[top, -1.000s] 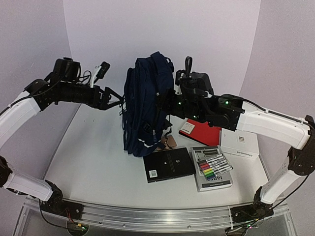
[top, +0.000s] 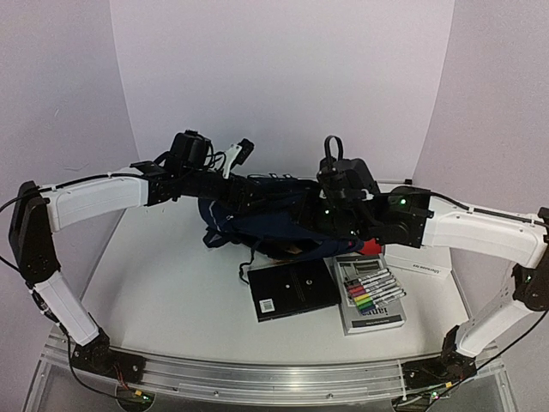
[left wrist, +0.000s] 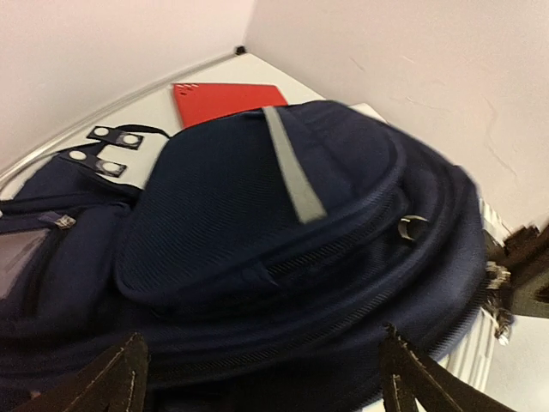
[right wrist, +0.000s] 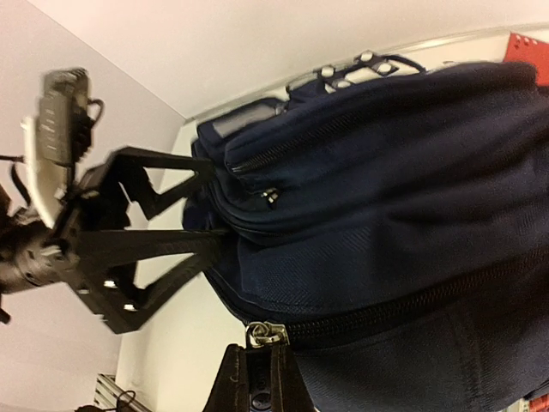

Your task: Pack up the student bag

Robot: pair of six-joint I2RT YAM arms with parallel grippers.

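Note:
The dark blue student bag (top: 266, 230) lies tipped over across the table's middle, beneath both arms, and it fills most of the right wrist view. Its front pocket (left wrist: 257, 197) is uppermost in the left wrist view. My left gripper is open, with its fingers spread above the bag's side; the right wrist view shows them at the bag's left end. My right gripper is shut, with a metal zipper pull (right wrist: 266, 334) at its fingertips, beside the bag's long zipper. From above, its tips are hidden against the bag.
In front of the bag lies a black notebook (top: 293, 288). Right of it, a grey-white box (top: 364, 323) carries several coloured markers (top: 373, 287). A red folder (left wrist: 223, 101) is partly hidden behind the bag, and a white box (top: 419, 257) stands at right. The table's left front is clear.
The bag stood upright and now lies flat, covering most of the red folder and a brown item. My left gripper has moved right and down to the bag.

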